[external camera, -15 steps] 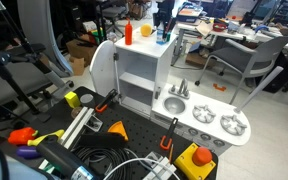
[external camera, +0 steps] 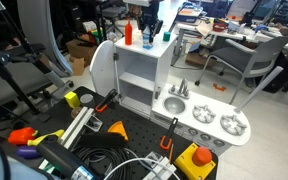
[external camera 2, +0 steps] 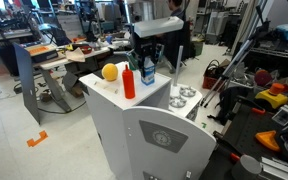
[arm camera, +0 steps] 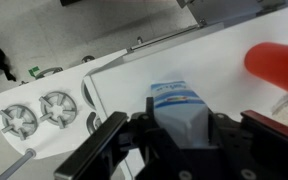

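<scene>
A blue-and-white carton point(external camera 2: 148, 72) is at the top of the white cabinet point(external camera 2: 164, 150), with my gripper point(external camera 2: 147, 62) shut on it. In the wrist view the blue-and-white carton point(arm camera: 175, 97) rises between the dark fingers, its pale angled top toward the camera. Whether its base touches the cabinet top cannot be told. A red bottle point(external camera 2: 128, 82) stands upright beside it, apart from the gripper. It also shows as a large red shape point(arm camera: 278, 68) at the right of the wrist view. The fingers partly hide the held object.
A yellow-orange ball sits on the cabinet top near the red bottle. Beside the cabinet lies a white toy counter with a sink point(external camera: 174, 105) and stove burners point(external camera: 233, 125). The open cabinet door point(external camera: 104, 70) stands out to the left.
In exterior view 1 my gripper has moved left over the cabinet top, toward the red bottle. The red bottle, cabinet and counter have stayed put.
</scene>
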